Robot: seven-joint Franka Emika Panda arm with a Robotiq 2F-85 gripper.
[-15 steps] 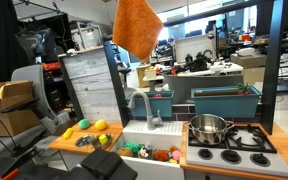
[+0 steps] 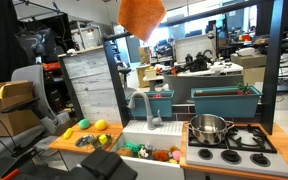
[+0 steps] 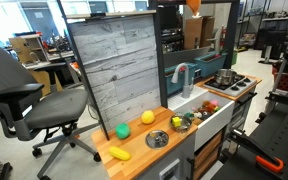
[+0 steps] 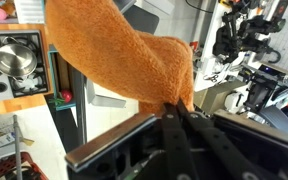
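An orange cloth (image 2: 141, 17) hangs high at the top edge of exterior view 1, above the sink. Only a small bit of the cloth (image 3: 194, 5) shows at the top of exterior view 2. In the wrist view the cloth (image 4: 134, 55) spreads upward and left from my gripper. The dark fingers meet at the cloth's lower part, shut with the fabric pinched between them. Both exterior views leave the fingers out of sight.
Below are a sink with a faucet (image 2: 144, 108), toy food (image 2: 154, 152) piled in the basin, and a steel pot (image 2: 210, 129) on the stove (image 2: 234, 153). A teal shelf box (image 2: 225, 104) stands behind. A yellow, oblong piece of toy food lies on the left counter.
The cloth stays high near the top edge. Its hanging shape has shifted: the lower end has swung, and it looks shorter and more tilted than a second ago. The counter items have not moved.
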